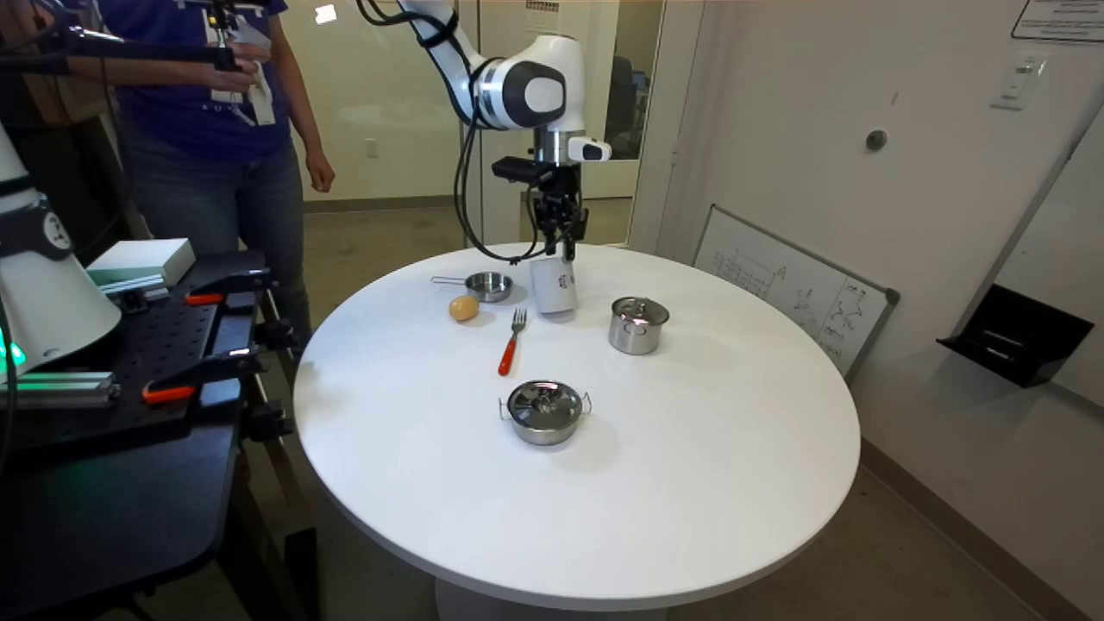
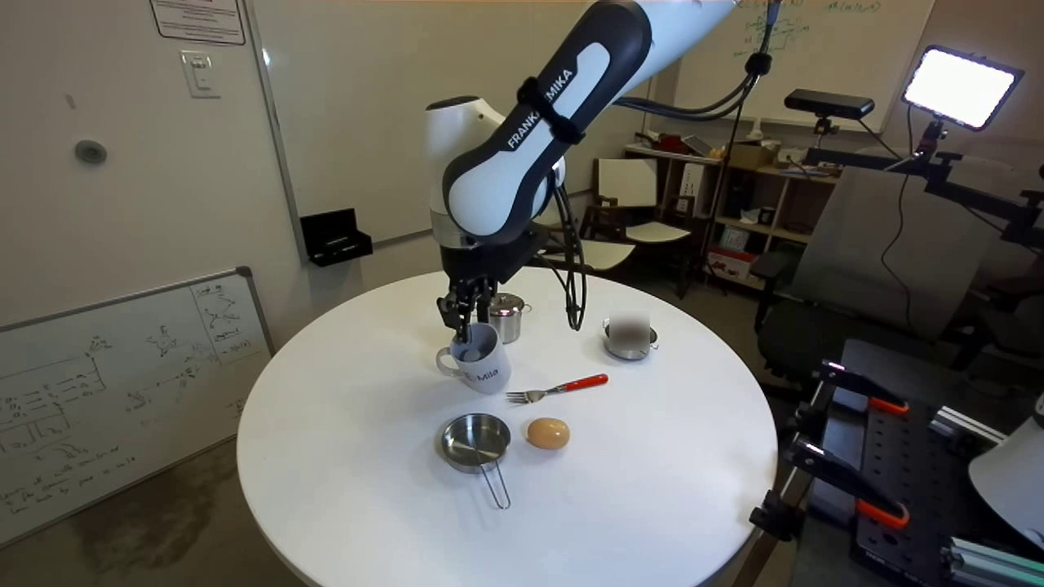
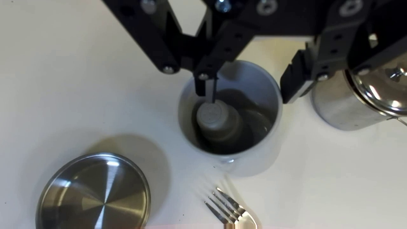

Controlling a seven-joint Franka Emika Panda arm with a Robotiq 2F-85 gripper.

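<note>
A white mug point(image 2: 481, 364) with dark lettering leans to one side near the table's far edge in exterior view 1. My gripper is shut on it. One finger point(image 3: 210, 89) reaches into the mug's mouth, while the other finger point(image 3: 293, 82) sits by the outside of its rim. Inside the mug is a pale, round-topped thing point(image 3: 211, 113), close to the inner fingertip; I cannot tell whether they touch. The handle shows in exterior view 2 and is hidden in the wrist view.
Around the mug lie a small steel pan point(image 2: 475, 443), a brown egg point(image 2: 548, 434), a red-handled fork point(image 1: 511, 345) and a lidded steel pot point(image 1: 637, 329). A shallow lidded pot point(image 1: 544, 412) stands nearer the middle. The white table's point(image 1: 704, 476) front and right are clear.
</note>
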